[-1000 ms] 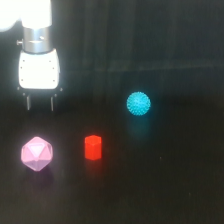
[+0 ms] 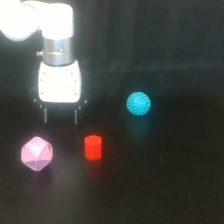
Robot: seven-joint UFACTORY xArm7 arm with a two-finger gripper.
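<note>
The white gripper [image 2: 61,118] is at the upper left, its two thin dark fingers apart and nothing between them. Below it to the right, a small red block [image 2: 93,148] stands on the dark surface. A pink faceted ball [image 2: 37,154] lies to the left of the block, lower in the view than the gripper. Farther right and higher in the picture sits a cyan knobbly ball [image 2: 138,104]. All three objects are clear of the gripper. How high the fingertips hang over the surface is hard to tell.
The glossy black surface [image 2: 160,185] is bare across the front and right side. A dark backdrop [image 2: 150,40] rises behind.
My gripper has shifted right and lower in the view, nearer the red block. The block and both balls have stayed in place.
</note>
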